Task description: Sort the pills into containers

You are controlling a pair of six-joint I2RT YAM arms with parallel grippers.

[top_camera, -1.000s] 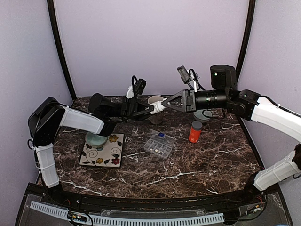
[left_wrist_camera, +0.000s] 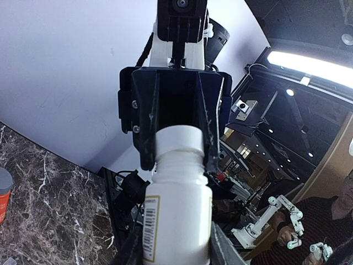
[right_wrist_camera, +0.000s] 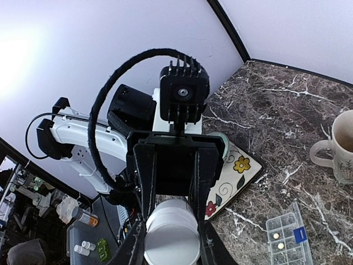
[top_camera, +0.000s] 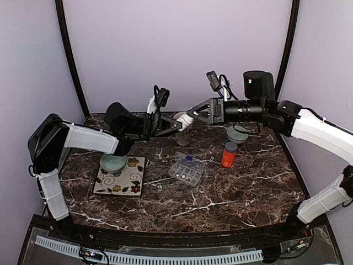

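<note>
A white pill bottle point(top_camera: 185, 120) is held in the air between my two grippers, tilted up toward the right. My left gripper point(top_camera: 178, 126) is shut around its body; in the left wrist view the bottle's body point(left_wrist_camera: 177, 221) shows a barcode label. At the cap end, my right gripper point(top_camera: 193, 112) is shut, and the round white cap point(right_wrist_camera: 172, 245) fills the bottom of the right wrist view. Whether the cap is loose cannot be told. Below lies a clear pill organizer point(top_camera: 186, 172) with a blue latch and a few pale pills in its compartments.
An orange bottle with a grey lid point(top_camera: 228, 155) stands right of the organizer. A mug point(right_wrist_camera: 343, 146) stands behind it. One pale bowl point(top_camera: 236, 133) is at back right, another point(top_camera: 113, 162) on the flowered tile point(top_camera: 124, 185) at left. The front table is clear.
My right gripper has shifted slightly up and to the left, and the bottle between the grippers slopes more steeply. My left arm has moved a little to the left.
</note>
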